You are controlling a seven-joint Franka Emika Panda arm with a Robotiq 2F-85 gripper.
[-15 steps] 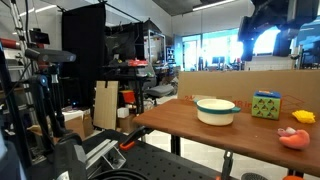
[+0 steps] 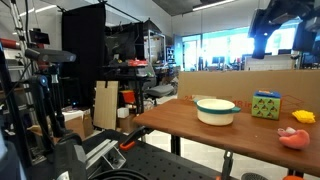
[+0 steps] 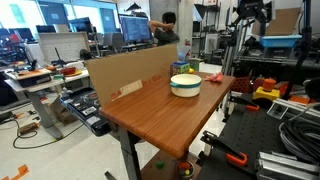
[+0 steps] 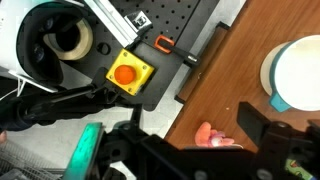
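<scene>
High over the right end of the table hangs my gripper (image 2: 258, 48), open and with nothing between its fingers. The wrist view looks down past the spread fingers (image 4: 126, 131). A white bowl (image 2: 215, 112) with teal handles stands on the table, and part of it shows at the wrist view's right edge. A pink toy (image 2: 294, 138) lies near the table's front right edge; in the wrist view that pink toy (image 4: 208, 135) is below and between the fingers. Farther back sits a green block-like object (image 2: 266, 105) with a blue top. My gripper touches none of them.
A yellow item (image 2: 304, 116) lies at the table's back right. A brown partition (image 3: 135, 75) stands behind the table. Beside the table edge, the black robot base (image 4: 150, 80) carries an orange-buttoned yellow box (image 4: 130, 74). The table's (image 3: 165, 118) left end is clear.
My gripper has shifted and turned slightly above the table, its fingers still wide open. The objects on the table have not moved.
</scene>
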